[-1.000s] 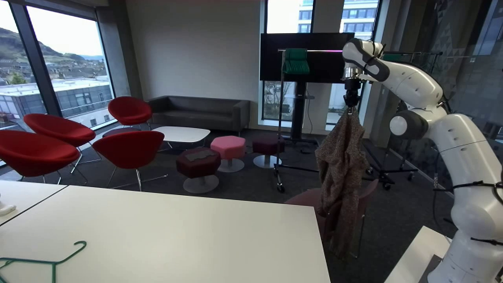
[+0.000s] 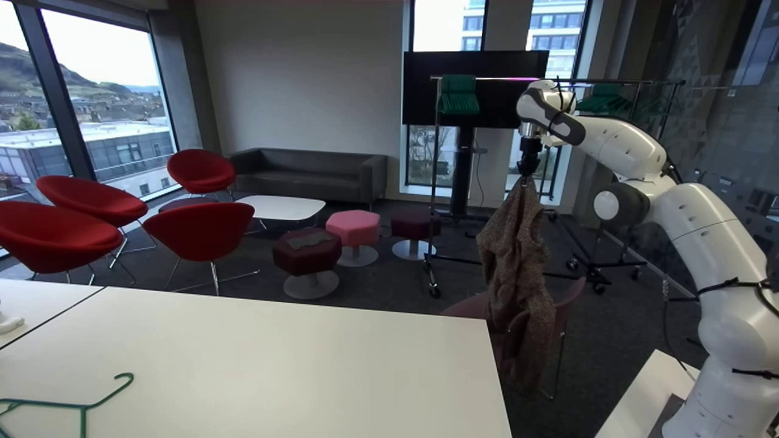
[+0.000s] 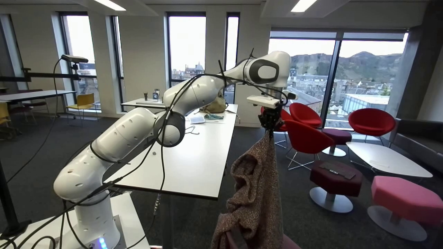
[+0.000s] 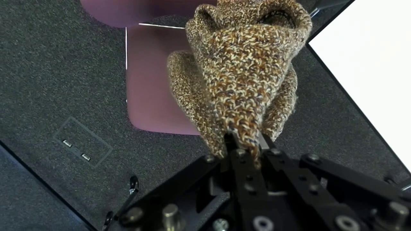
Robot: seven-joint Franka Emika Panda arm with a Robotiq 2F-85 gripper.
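A brown speckled knitted garment [image 2: 515, 255] hangs in folds from my gripper [image 2: 527, 175], its lower part draped in front of a dusky pink chair [image 2: 467, 306]. In the wrist view, my gripper is shut on a gathered bit of the knit [image 4: 246, 73], which narrows between the fingers. Exterior view 2 shows the same garment [image 3: 259, 186] below the gripper [image 3: 270, 128], its bottom cut off by the frame edge. Under it in the wrist view lies the pink chair seat [image 4: 154, 84].
A white table [image 2: 292, 358] stands beside the chair, with a green hanger [image 2: 80, 405] at its near left. Behind the arm, a clothes rail [image 2: 436, 182] carries green hangers [image 2: 458, 95]. Stools [image 2: 352, 227] and red chairs [image 2: 201, 230] occupy the floor beyond.
My gripper has moved a little to the left and slightly down in exterior view 1, with the garment still held. The upper garment shifted left with it; the chair has stayed put.
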